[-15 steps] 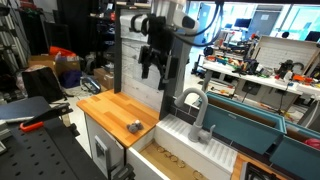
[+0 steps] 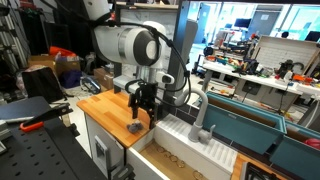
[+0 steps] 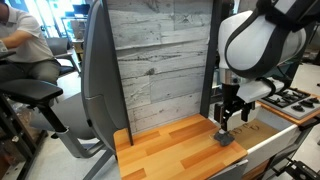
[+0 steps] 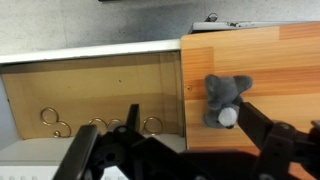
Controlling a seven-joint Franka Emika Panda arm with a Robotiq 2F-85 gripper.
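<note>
A small grey plush-like object (image 4: pixel 226 92) with a whitish round end lies on the wooden board (image 4: pixel 270 52), close to the board's edge beside the drawer. It also shows as a grey lump (image 2: pixel 135 127) in exterior view 1 and as a dark grey lump (image 3: pixel 224 138) in exterior view 2. My gripper is open, fingers spread, with nothing held between them. It hangs low over the board edge. The wrist view has the object toward the right finger rather than centred. Exterior view 1 shows the fingers just above and near it; contact is not visible.
An open drawer (image 4: pixel 105 82) with several brass-coloured rings adjoins the board. A grey faucet (image 2: pixel 198 112) rises beside the sink area, near the arm. A white plank wall (image 3: pixel 165 70) stands behind the board. Much of the board's surface is bare.
From high above the counter, the arm has come down a long way, and the gripper is now low near the grey object. The object appears to lie where it was.
</note>
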